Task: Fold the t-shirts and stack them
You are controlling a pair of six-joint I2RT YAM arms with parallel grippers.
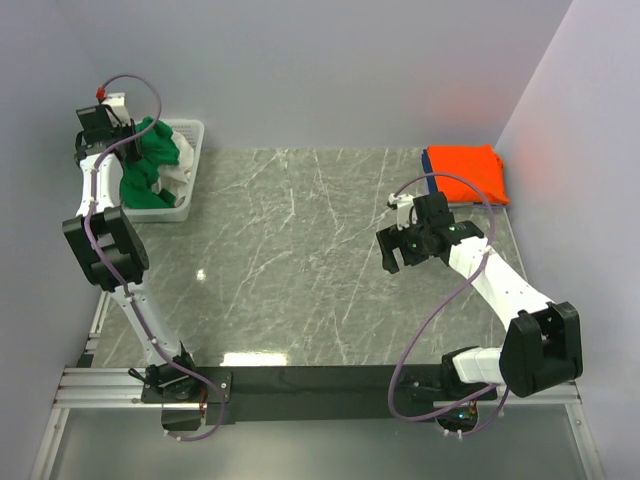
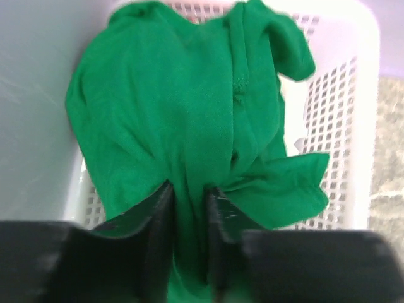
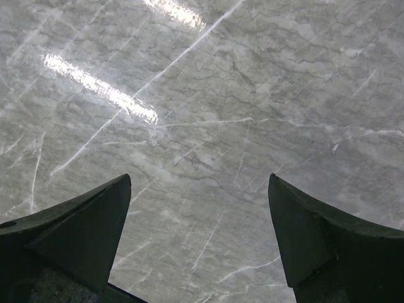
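Observation:
A crumpled green t-shirt (image 2: 158,95) lies in a white perforated basket (image 2: 353,158) at the top view's far left, with white cloth (image 1: 177,175) beside it. My left gripper is low in the basket on the green shirt, cloth between its dark, blurred fingers; I cannot tell how tightly they are closed. My right gripper stands open over bare grey marble at the right of the table, with nothing between its fingers.
A stack of orange cloth (image 1: 468,170) on a dark blue edge sits at the back right. The middle of the marble table (image 1: 290,255) is clear. Walls border the back and both sides.

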